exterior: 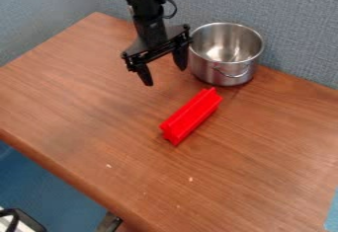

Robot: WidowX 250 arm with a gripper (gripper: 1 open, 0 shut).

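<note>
My black gripper (164, 68) hangs open over the wooden table, just left of a steel pot (224, 53), with nothing visible between its fingers. The pot stands upright near the back right, with a wire handle on its front. A red elongated block (192, 116) lies diagonally on the table, in front of the pot and below my gripper.
The wooden table (93, 108) is clear on the left and at the front right. A blue-grey padded wall (284, 19) runs behind it. Some dark and white equipment (20, 222) sits beyond the table's edge at the lower left.
</note>
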